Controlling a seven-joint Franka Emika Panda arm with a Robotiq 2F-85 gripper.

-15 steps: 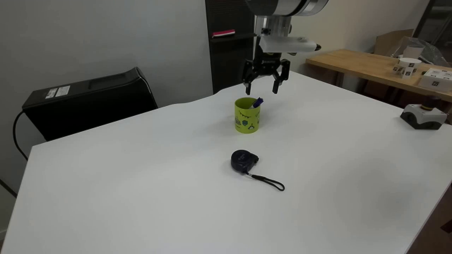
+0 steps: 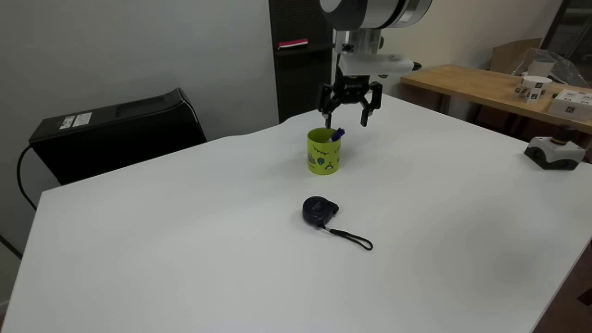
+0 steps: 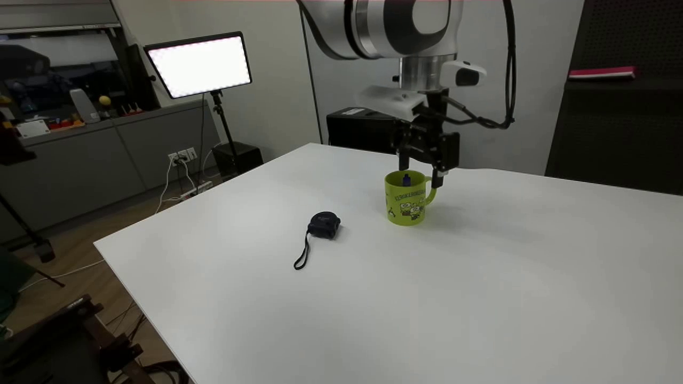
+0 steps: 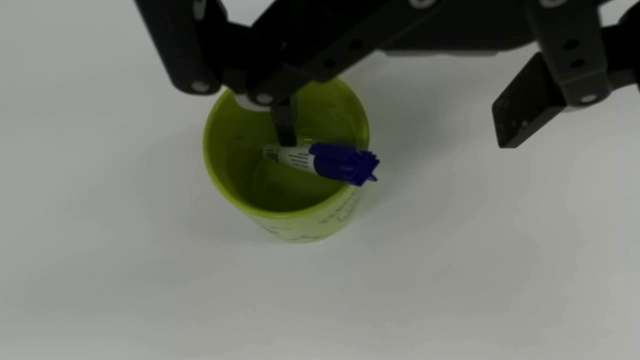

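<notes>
A yellow-green mug (image 2: 323, 158) with printed figures stands upright on the white table. Leaning inside it is a marker (image 4: 342, 162), its dark blue capped end poking out past the rim. My gripper (image 2: 348, 123) is open above the mug, nothing between its fingers. In the wrist view one finger shows over the mug's opening beside the marker, and the other finger (image 4: 528, 102) is well out to the right over bare table. The mug's handle (image 3: 430, 191) appears in exterior view 2, below the fingers. Whether any finger touches the mug or marker I cannot tell.
A black tape measure (image 2: 319, 211) with a wrist strap lies on the table in front of the mug. Far to the right sits a grey and black switch box (image 2: 555, 151). Most of the white table (image 2: 183, 249) is bare.
The gripper has come down slightly toward the mug and stays open. The mug, marker and tape measure have not moved.
</notes>
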